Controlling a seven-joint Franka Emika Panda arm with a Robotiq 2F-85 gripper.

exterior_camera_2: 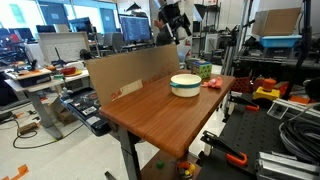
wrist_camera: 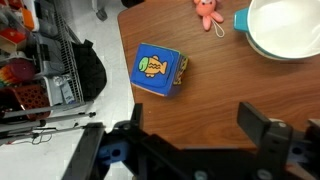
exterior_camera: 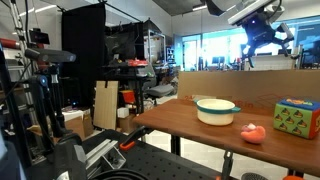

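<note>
On the wooden table (exterior_camera: 185,122) stands a white bowl (exterior_camera: 216,111) with a teal tab on its rim. A small pinkish-red toy (exterior_camera: 253,133) lies near the table's front edge; from the wrist view the toy (wrist_camera: 207,10) shows a head, limbs and a thin string loop. To its right in exterior view 1 is a colourful box (exterior_camera: 297,117), whose blue top (wrist_camera: 155,69) bears an orange fish. High above the table hangs my gripper, open, its two dark fingers wide apart with only bare tabletop showing between them.
A brown panel (exterior_camera_2: 135,78) stands upright along one long side of the table. Beyond the table's edge in the wrist view are a wire rack (wrist_camera: 62,50) and a black bag (wrist_camera: 62,73). Much of the tabletop is clear.
</note>
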